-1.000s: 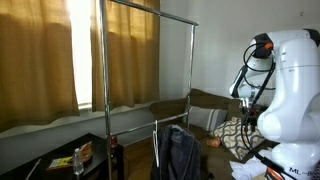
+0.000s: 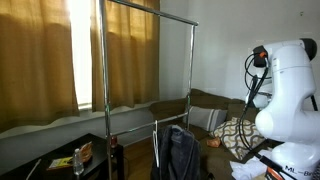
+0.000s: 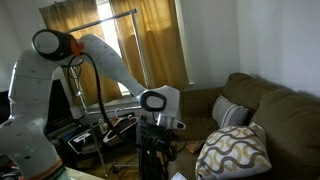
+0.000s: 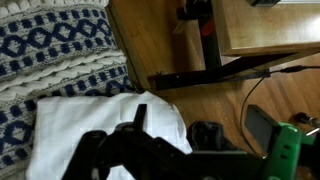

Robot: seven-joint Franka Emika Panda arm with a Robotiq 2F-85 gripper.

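Note:
In the wrist view my gripper stands open, its dark fingers (image 4: pixel 137 121) wide apart with nothing held between them. Beneath it, to the lower left, lies a rumpled white cloth (image 4: pixel 82 128) against a blue-and-white patterned textile (image 4: pixel 62 50). A small dark item (image 4: pixel 208 136) shows on the wood floor between the fingers; what it is, I cannot tell. From exterior view 2, the arm (image 3: pixel 158 100) reaches down in front of the sofa, its gripper end dark and hard to make out.
A wooden tabletop (image 4: pixel 265 25) on a black metal frame stands at the upper right of the wrist view, with a cable beside it. The brown sofa (image 3: pixel 205 128) carries a patterned pillow (image 3: pixel 235 152). A metal rack (image 2: pixel 103 70) and a dark draped garment (image 2: pixel 184 155) stand left of the arm.
In exterior view 1 the forearm and wrist have swung rightward, nearer the robot's base. The room's furniture looks the same.

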